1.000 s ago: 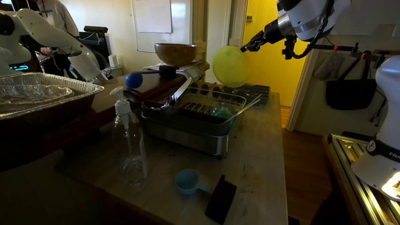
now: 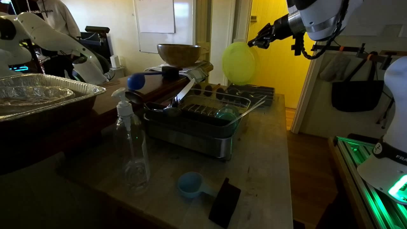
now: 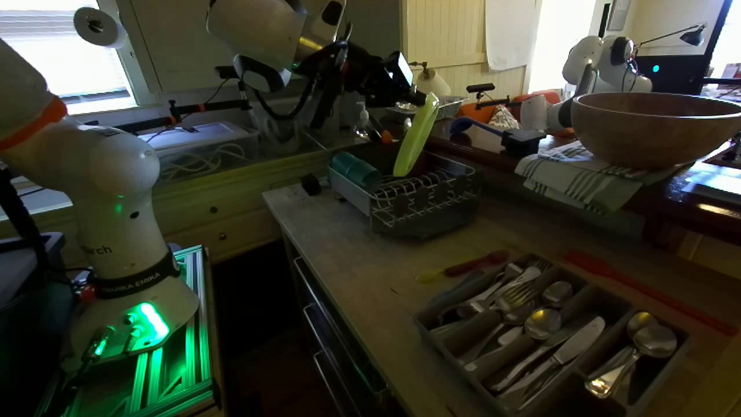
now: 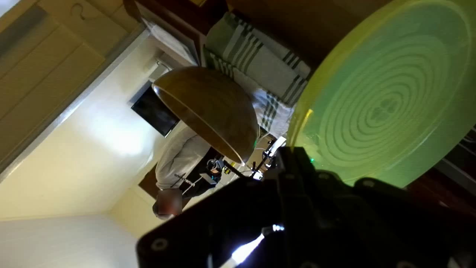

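A translucent yellow-green plate (image 2: 238, 65) hangs in the air above the far end of the dish rack, held by its rim. My gripper (image 2: 251, 43) is shut on that rim. Seen from exterior view 2, the plate (image 3: 417, 139) stands steeply tilted, nearly edge-on, over the rack, with the gripper (image 3: 421, 99) at its upper edge. The plate (image 4: 383, 107) fills the right side of the wrist view, its rim running down to the dark fingers (image 4: 303, 163). Below sits the dish rack (image 3: 424, 198), holding a teal cup (image 3: 355, 169) at one side.
A cutlery tray (image 3: 556, 333) occupies the counter beside the rack. The wooden bowl (image 3: 656, 128) rests on a striped towel (image 3: 576, 182) on the raised ledge. A pump bottle (image 2: 131, 152) and a blue scoop (image 2: 190, 184) stand at the counter's opposite end.
The gripper and plate have risen slightly and shifted a little to the right in exterior view 1. The robot base light has turned from whitish to green.
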